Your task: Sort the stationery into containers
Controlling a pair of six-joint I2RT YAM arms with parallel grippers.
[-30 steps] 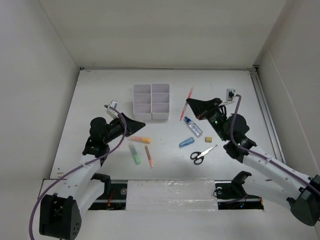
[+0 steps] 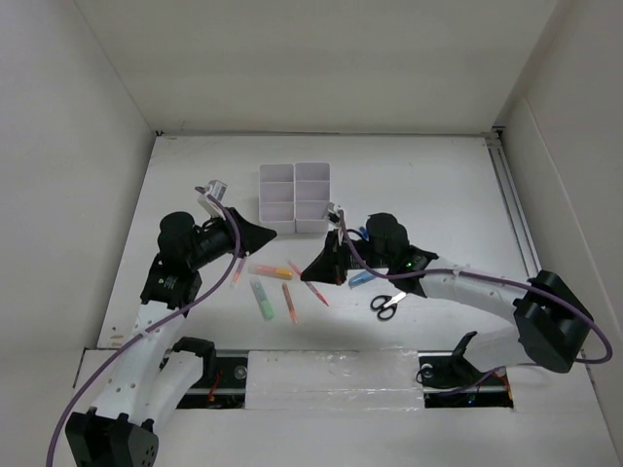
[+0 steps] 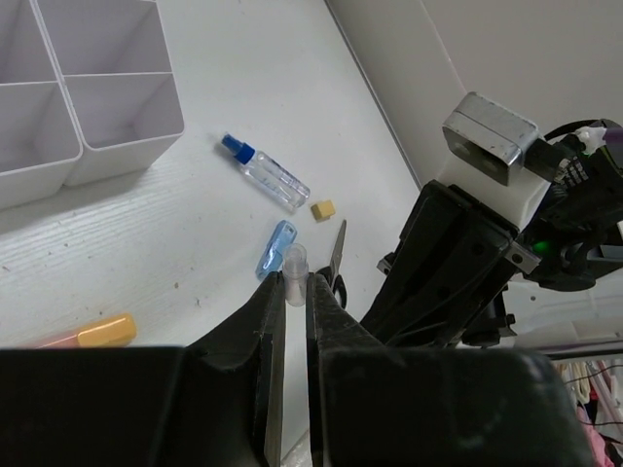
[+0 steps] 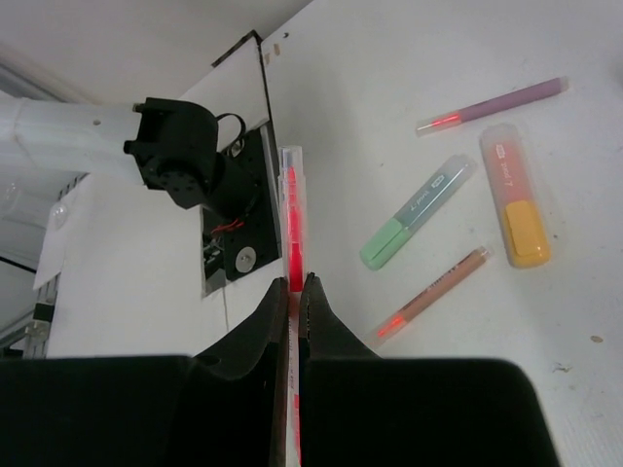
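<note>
In the right wrist view my right gripper is shut on a slim clear pen (image 4: 294,209) with red inside. From above, that pen (image 2: 319,294) slants across the fingertips over the middle of the table. My left gripper is shut on a slim item with a translucent end (image 3: 295,261); most of it is hidden. The white compartment organizer (image 2: 295,199) stands just behind both grippers. Loose on the table lie an orange-and-pink highlighter (image 4: 517,199), a green highlighter (image 4: 417,212), a brownish pen (image 4: 431,295) and a purple pen (image 4: 511,103).
Right of centre are a blue marker (image 3: 276,250), a blue-capped spray bottle (image 3: 275,179), a yellow block (image 3: 323,209) and scissors (image 2: 385,306). My right arm covers part of that area. The table's far right is clear.
My right gripper has swung from the right side to front centre, carrying the red-and-clear pen. My left gripper has moved only slightly and stays near the organizer's front left.
</note>
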